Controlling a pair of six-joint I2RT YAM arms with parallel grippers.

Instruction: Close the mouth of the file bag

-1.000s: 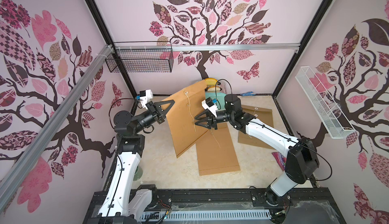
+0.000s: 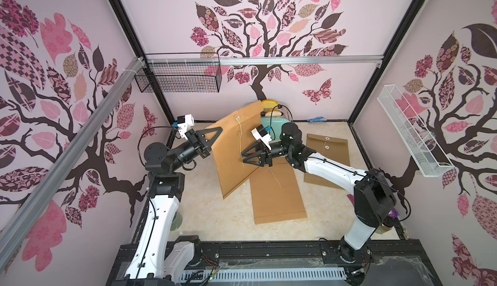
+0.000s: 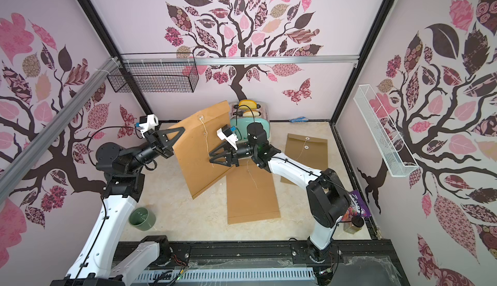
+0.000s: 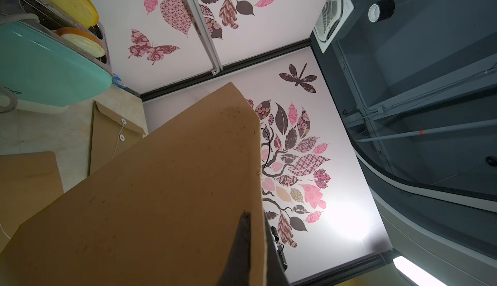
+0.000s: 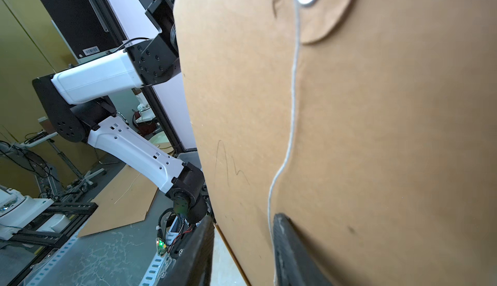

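Note:
A kraft file bag (image 2: 230, 156) is held upright and tilted, its flap button and white string (image 5: 291, 120) facing my right arm. My left gripper (image 2: 212, 136) is shut on the bag's upper left edge, which runs between its fingers in the left wrist view. My right gripper is part open at the bag's face, its fingers either side of the hanging lower string or just beside it; whether anything is between them is unclear.
Another bag lies flat (image 2: 277, 200) at the centre, a second (image 2: 326, 174) at the right. A teal toaster (image 3: 251, 128) stands behind. A green cup (image 3: 142, 218) sits at front left; a wire basket hangs above.
My right gripper has moved left along the bag's face, and the hanging string has shifted left with it. The bag's lower edge moved slightly; my left gripper is nearly unchanged.

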